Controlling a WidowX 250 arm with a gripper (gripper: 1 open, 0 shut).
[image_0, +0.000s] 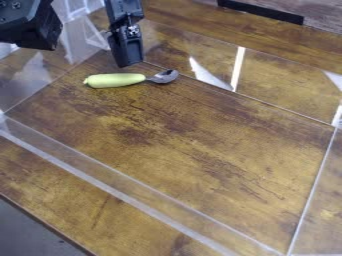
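Observation:
A pale yellow-green elongated object, the thick handle of a spoon, lies near the back left of the wooden surface. Just right of it, joined to it, is the spoon's metal bowl, its neck running into the yellow handle. My black gripper hangs from the top left, above and behind the spoon, pointing down with nothing seen in it; its fingers are dark and small in this view, so their spacing is hard to see.
Clear transparent panels border the wooden work area on the sides. The middle and front of that area are bare. A dark strip lies along the top right.

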